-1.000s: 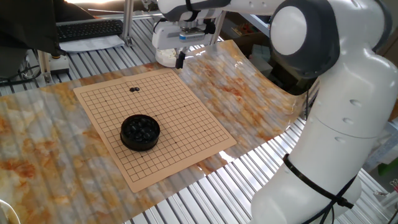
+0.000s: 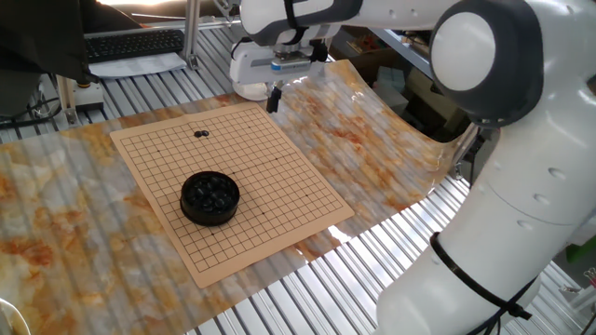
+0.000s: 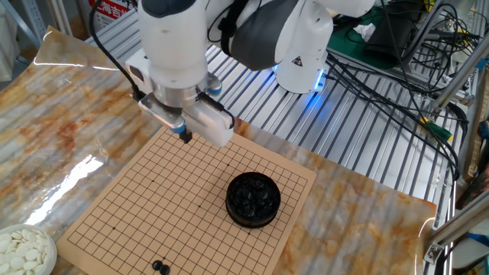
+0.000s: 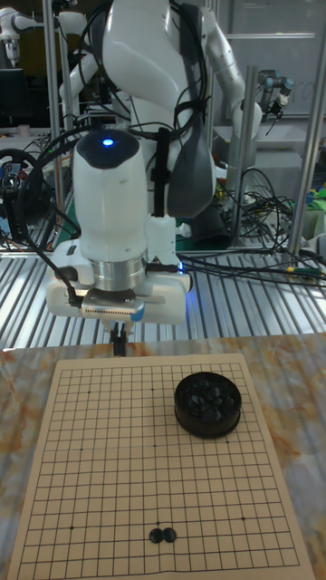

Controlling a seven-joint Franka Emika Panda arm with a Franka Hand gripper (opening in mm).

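My gripper (image 2: 273, 100) hangs in the air by the board's edge nearest the robot base in exterior view 3. Its dark fingertips (image 4: 119, 344) are close together, and nothing shows between them. A tan grid board (image 2: 265, 177) lies flat on the marbled sheet. On it stands a round black bowl (image 3: 253, 200) full of black stones (image 4: 207, 396), well apart from the gripper. Two black stones (image 4: 163, 536) lie side by side near the board's opposite edge. A bowl of white stones (image 3: 24, 250) sits off the board, partly hidden behind the hand in exterior view 1.
The marbled sheet (image 2: 74, 214) covers a slatted metal table (image 3: 367, 156) and curls up at one end. A keyboard (image 2: 135, 45) and metal posts stand beyond the sheet. Loose cables (image 3: 397, 99) run beside the robot base. Most of the board's surface is clear.
The hand has shifted slightly right and lower in exterior view 1, and the arm's elbow has swung right. The board, bowls and stones have stayed put.
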